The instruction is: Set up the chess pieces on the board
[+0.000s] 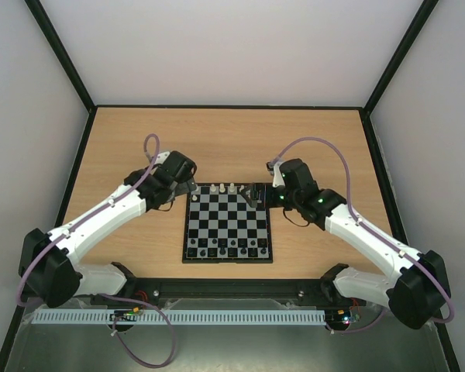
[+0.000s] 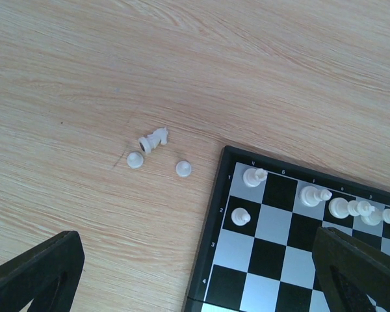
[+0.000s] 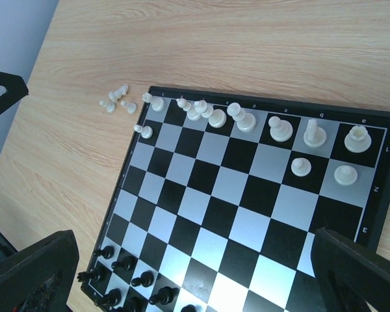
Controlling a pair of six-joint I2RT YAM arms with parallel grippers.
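The chessboard [image 1: 227, 223] lies mid-table, black pieces [image 3: 143, 279] along its near edge, white pieces [image 3: 279, 129] along the far edge, with one white pawn [image 2: 240, 216] on the second row at the left end and two at the right. Left of the board in the left wrist view lie a tipped white knight [image 2: 154, 140] and two small white pieces [image 2: 183, 168]. My left gripper [image 1: 187, 184] hangs open over the board's far-left corner, nothing between its fingers. My right gripper [image 1: 251, 194] is open over the board's far-right part, empty, above the white pieces.
Bare tabletop [image 1: 225, 139] stretches behind the board and to its right. Dark frame rails and walls bound the table. Both arms reach in from the near corners.
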